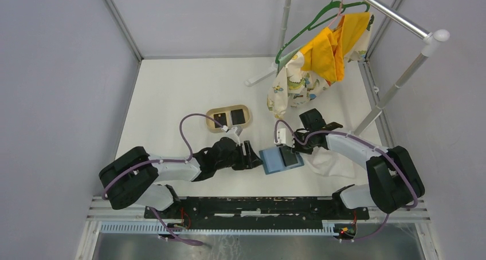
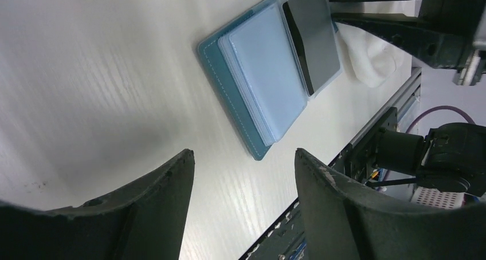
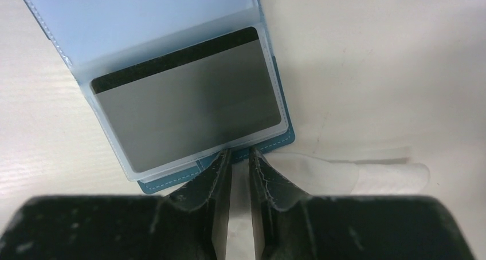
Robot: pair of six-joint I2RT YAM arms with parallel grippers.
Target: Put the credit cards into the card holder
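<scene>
The blue card holder (image 1: pixel 271 159) lies unfolded on the table, its stack of pale sleeves (image 2: pixel 268 71) on one side. A dark card (image 3: pixel 189 99) with a black stripe lies in the clear sleeve on the other side. Two more black cards (image 1: pixel 238 116) sit in the beige tray. My left gripper is open and empty, just left of the holder. At the holder's outer edge, beside the card's sleeve, my right gripper is open by a narrow gap. The blue edge shows between its fingertips; whether they touch it, I cannot tell.
A white cloth (image 1: pixel 333 164) lies right of the holder, by the right fingers. The beige tray (image 1: pixel 248 121) stands behind the left arm. A clothes rack with hanging clothes (image 1: pixel 315 59) takes up the back right. The table's left side is clear.
</scene>
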